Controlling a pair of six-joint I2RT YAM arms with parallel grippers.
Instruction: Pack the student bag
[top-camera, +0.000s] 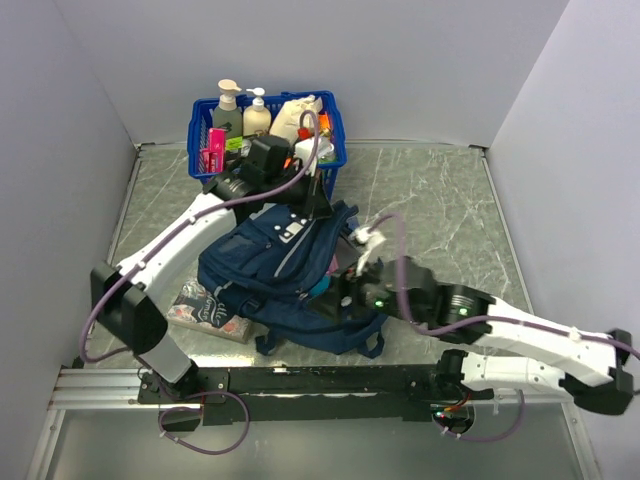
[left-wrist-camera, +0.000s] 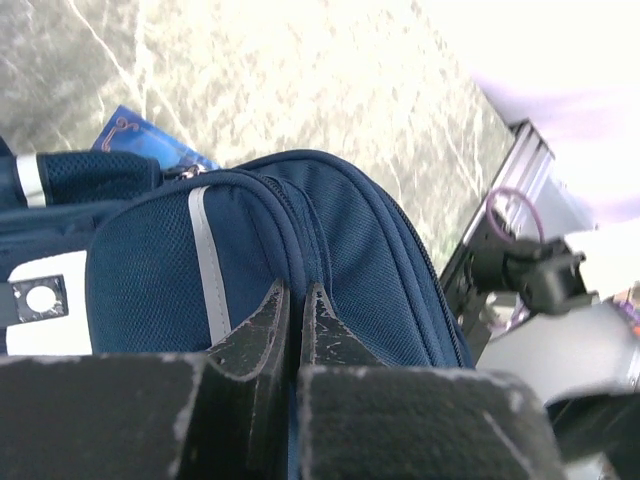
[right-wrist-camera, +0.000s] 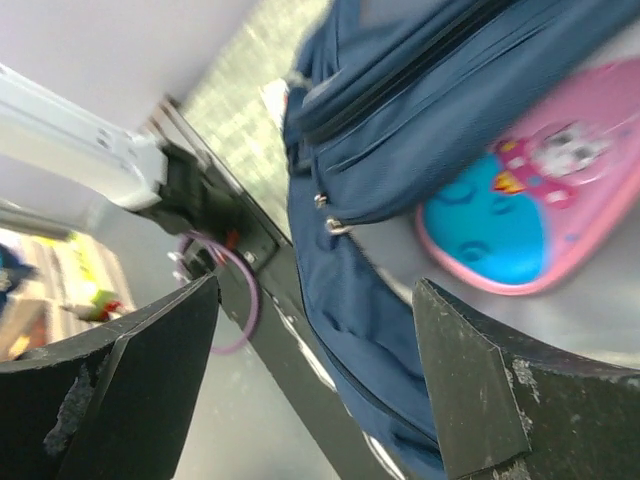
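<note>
The navy backpack (top-camera: 260, 260) lies on the grey mat, partly open. My left gripper (top-camera: 315, 210) is shut on the bag's upper flap, seen close in the left wrist view as a piped fabric edge (left-wrist-camera: 245, 220). My right gripper (top-camera: 340, 295) hovers over the bag's front opening; in the right wrist view its fingers stand apart with nothing visible between them. Inside the bag shows a pink and blue case (right-wrist-camera: 510, 220) with a cartoon print, blurred by motion.
A blue basket (top-camera: 195, 135) of bottles and small items stands behind the bag. A printed book (top-camera: 200, 320) lies at the lower left. The mat (top-camera: 440, 210) is free on the right.
</note>
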